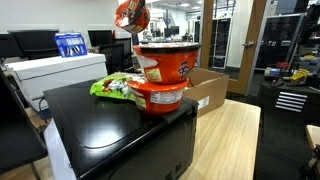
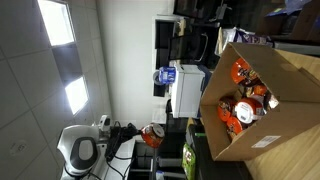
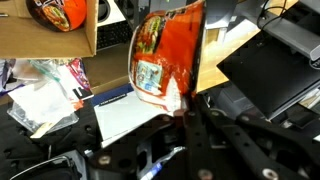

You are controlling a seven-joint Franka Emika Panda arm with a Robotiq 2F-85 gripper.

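A red and white noodle cup hangs in the air at the top of exterior view 1, partly cut off. Exterior view 2 shows the same cup at the end of my gripper. Up close in the wrist view, the cup is tilted, and my gripper appears shut on its thin pale edge; the exact contact is hard to make out. Below it, two red tubs are stacked: an upper tub and a lower tub on a black surface.
An open cardboard box holds several red and white packages. A green packet lies behind the tubs. A white cabinet with a blue-and-white pack stands behind. Bare wooden tabletop is free at the right.
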